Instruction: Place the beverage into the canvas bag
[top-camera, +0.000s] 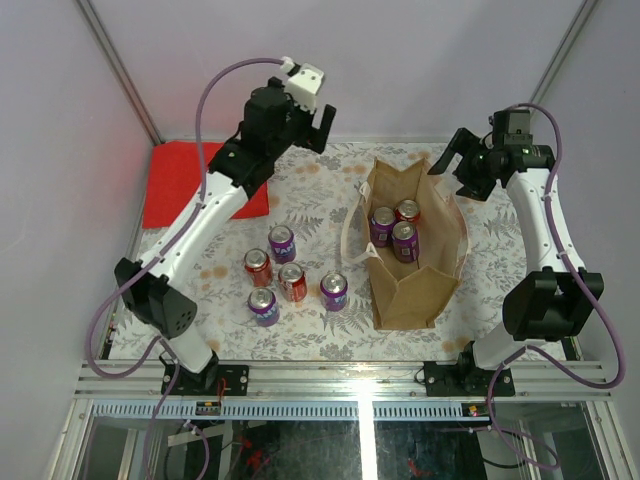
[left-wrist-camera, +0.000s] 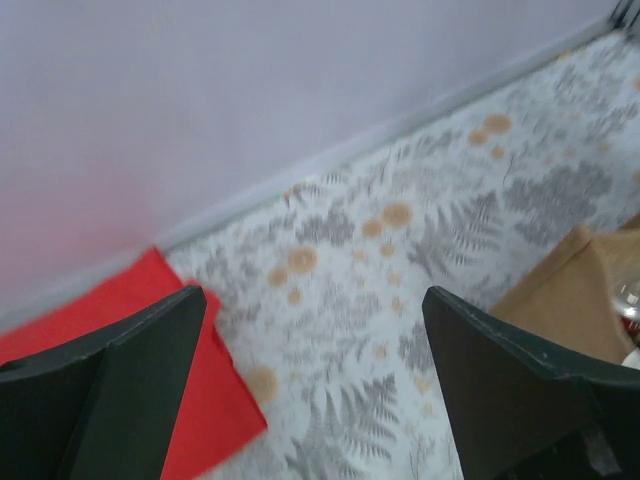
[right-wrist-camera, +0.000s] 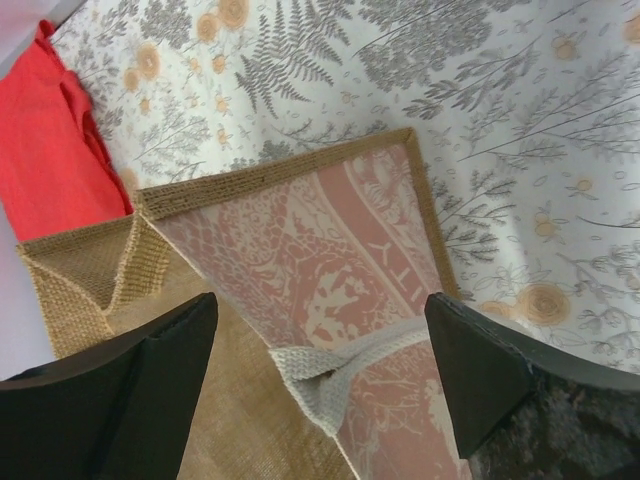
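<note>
The brown canvas bag (top-camera: 402, 298) stands open at the right of the table, with two purple cans (top-camera: 404, 241) and a red can (top-camera: 407, 210) inside. Left of it, several cans stand upright on the table, among them a purple can (top-camera: 334, 290), a red can (top-camera: 292, 281) and another purple can (top-camera: 282, 243). My left gripper (top-camera: 311, 124) hangs over the table's back part, clear of the bag, its fingers apart and nothing between them. By the bag's back right rim, my right gripper (top-camera: 452, 164) is open and empty; its wrist view shows the bag's printed outer wall (right-wrist-camera: 330, 235).
A red cloth (top-camera: 170, 190) lies at the back left, partly under the left arm. A white strap (top-camera: 350, 235) loops out from the bag's left side. Bare tabletop lies between the cloth and the bag.
</note>
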